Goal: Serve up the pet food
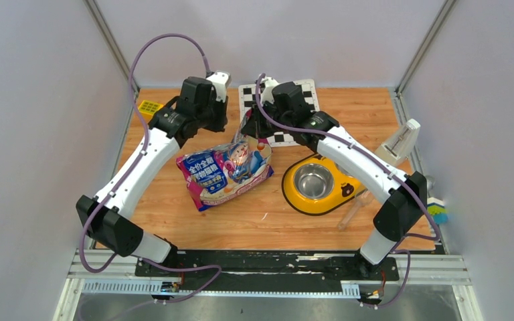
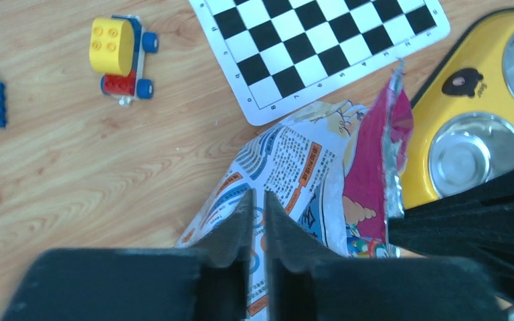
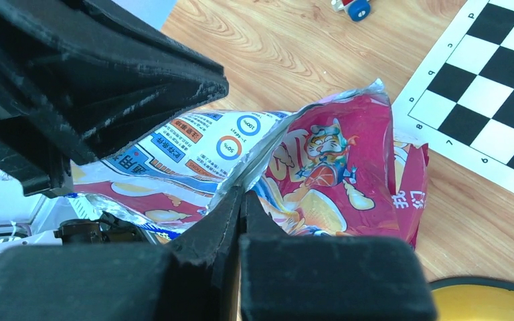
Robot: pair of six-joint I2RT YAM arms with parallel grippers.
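The pet food bag lies on the table, its top edge raised towards the arms. My right gripper is shut on the thin top rim of the bag. My left gripper stands apart from the rim, to its left, with a narrow gap between its fingertips and nothing held there. Behind that gap the white printed side of the bag shows. Right of the bag is a yellow feeder with steel bowls; the nearer bowl looks empty, while my right arm partly covers the other.
A checkered board lies behind the bag. Toy bricks are on the left rear of the table. A clear scoop-like tool rests right of the feeder, beside a pale container. The front middle of the table is clear.
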